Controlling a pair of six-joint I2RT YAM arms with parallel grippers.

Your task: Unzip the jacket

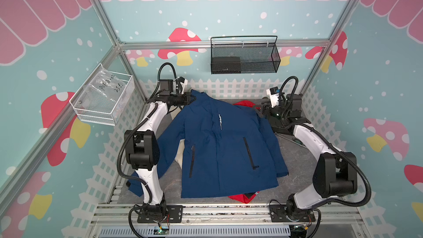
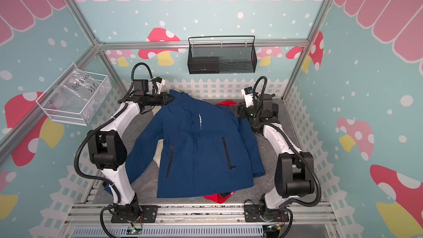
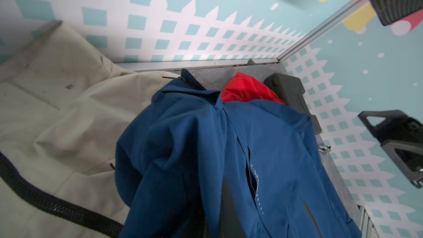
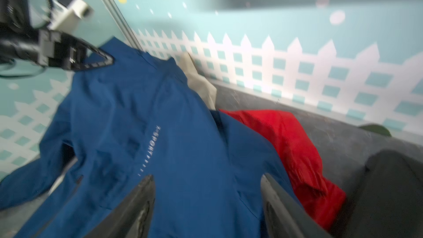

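Note:
The navy blue jacket (image 1: 238, 158) lies front up, its lettering on the chest and its sleeves spread. My left gripper (image 1: 192, 98) is shut on cloth at its left shoulder, which is raised; in the right wrist view the fabric hangs from that left gripper. A dark zipper end (image 3: 181, 78) shows at the collar in the left wrist view, while the front flap covers most of the closure. Beside the right shoulder, my right gripper is open, its fingers (image 4: 138, 207) apart, with no cloth seen gripped between them.
Under the blue jacket lie a cream garment (image 3: 79, 119) with a black zipper and a red garment (image 4: 286, 136). A black case (image 3: 288, 90) stands at the right. Wire baskets (image 1: 260, 64) hang on the walls. Grey table shows at the lower right.

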